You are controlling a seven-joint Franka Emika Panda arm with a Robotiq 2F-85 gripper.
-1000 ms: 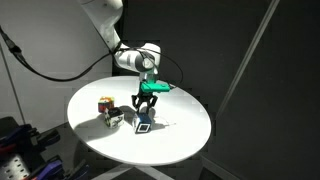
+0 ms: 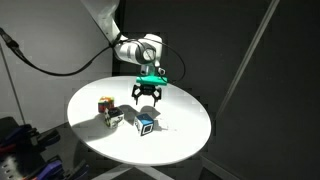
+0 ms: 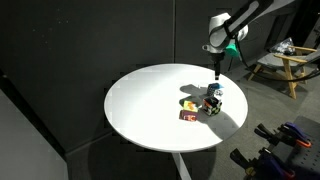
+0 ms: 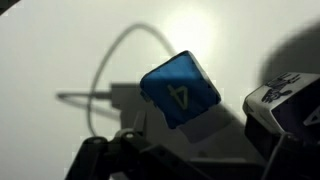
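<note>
A cube with a blue top marked with a white 4 sits on the white round table. The same blue-topped cube is near the table's front middle in exterior view 1. My gripper hangs above and behind it in that view, pointing down. Its fingers stand apart with nothing between them. From exterior view 2 the blue-topped cube shows below the gripper, with a gap of air. Along the bottom of the wrist view the dark finger parts are only partly visible.
Close to the blue-topped cube stands a black-and-white block with printing. A red-and-yellow block lies farther left, and also shows as a red block in exterior view 2. The table's right side is clear.
The wrist has turned, so its green band and the fingers face differently. The blue-topped cube sits at a different angle than one second ago, and my gripper stays above the table.
</note>
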